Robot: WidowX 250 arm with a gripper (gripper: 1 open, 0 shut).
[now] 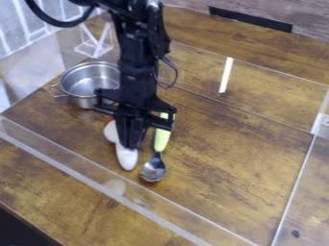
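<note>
My black gripper [130, 129] is lowered over a white elongated object [127, 154], shut, with its fingertips at that object's upper end; what exactly is held between them is hidden by the gripper body. Just right of it lies a silver spoon with a pale yellow-green handle [153, 168], its bowl toward the front. Part of the white object's own wider, round end shows under the gripper.
A steel pot [85, 82] stands at the back left beside a clear plastic wall. The wooden table [238, 163] is largely clear to the right, with a white strip [226, 75] toward the back.
</note>
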